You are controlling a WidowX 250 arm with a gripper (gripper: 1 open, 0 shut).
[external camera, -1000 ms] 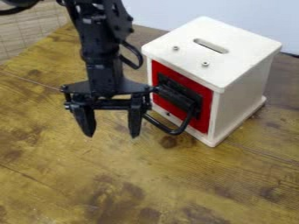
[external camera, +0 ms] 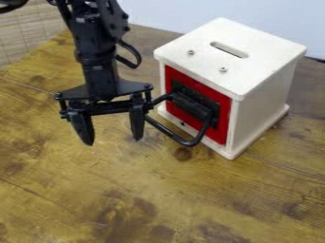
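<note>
My black gripper hangs over the wooden table at the left of the camera view, its two fingers apart with nothing between them. To its right stands a white wooden box with a slot on top and a red front panel. A black fixture sits on that panel, and a black tube-like bar reaches out from it toward my gripper. Whether the bar touches the gripper I cannot tell.
The wooden table is bare in front and to the left. A white wall stands behind the box, and a woven mat shows at the upper left.
My gripper has moved slightly to the left over the last second, staying open. The box looks unchanged.
</note>
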